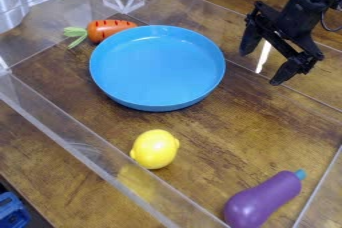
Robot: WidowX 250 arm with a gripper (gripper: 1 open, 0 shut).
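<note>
My black gripper [267,50] hangs open at the upper right, just right of the round blue plate [156,67], with nothing visible between its fingers. A toy carrot [110,29] lies behind the plate at the upper left. A yellow lemon [155,148] sits in front of the plate, and a purple eggplant [263,197] lies at the lower right.
Clear plastic walls cross the left and lower parts of the wooden table [241,122]. A blue object [11,210] is partly in view at the lower left corner. The middle right of the table is clear.
</note>
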